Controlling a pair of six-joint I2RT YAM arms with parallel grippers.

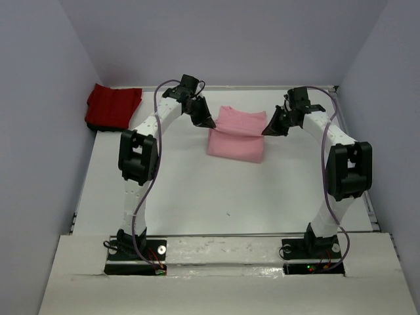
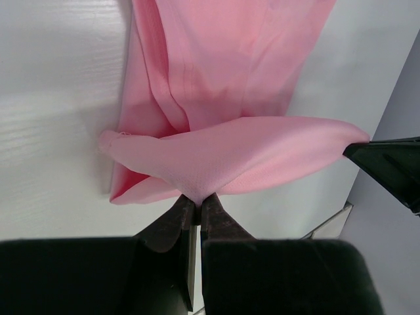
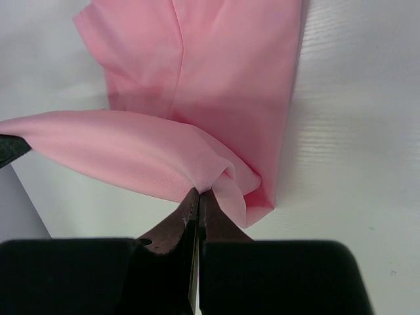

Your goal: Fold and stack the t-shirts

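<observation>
A pink T-shirt (image 1: pixel 236 147) lies partly folded at the back middle of the table (image 1: pixel 223 197). My left gripper (image 1: pixel 211 125) is shut on its raised edge at the left side, a strip of pink cloth bunched at the fingertips (image 2: pixel 202 211). My right gripper (image 1: pixel 265 132) is shut at the other end of that edge, with cloth at its tips (image 3: pixel 202 197). The lifted band stretches between the two grippers, over the rest of the shirt.
A stack of folded red cloth (image 1: pixel 113 105) sits at the back left corner, on or by something dark. The front and middle of the table are clear. Grey walls enclose the sides and back.
</observation>
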